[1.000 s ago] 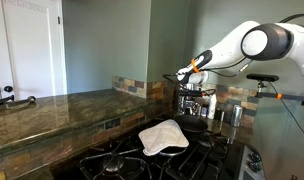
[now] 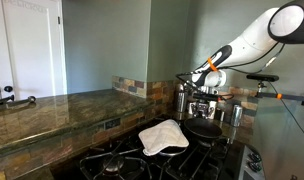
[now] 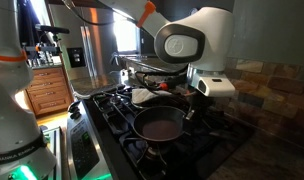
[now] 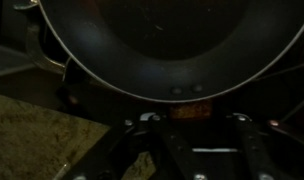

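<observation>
A dark round frying pan (image 3: 160, 125) is over the stove's front area in exterior view 2, roughly level. Its bowl (image 4: 172, 45) fills the top of the wrist view, with two rivets near the handle side. My gripper is shut on the pan's handle (image 4: 192, 108), which is dim and mostly hidden by the fingers. In exterior view 1 the pan (image 2: 204, 128) is at the right side of the stove, below the arm. Whether the pan touches the grates cannot be told.
A white cloth (image 2: 164, 137) lies on the stove grates left of the pan. Bottles and canisters (image 2: 236, 115) stand by the tiled back wall. The stone counter (image 2: 67, 115) at left is clear in its middle.
In exterior view 1 the arm and pan have shifted a little to the right and lower in the picture. The cloth has stayed put.
</observation>
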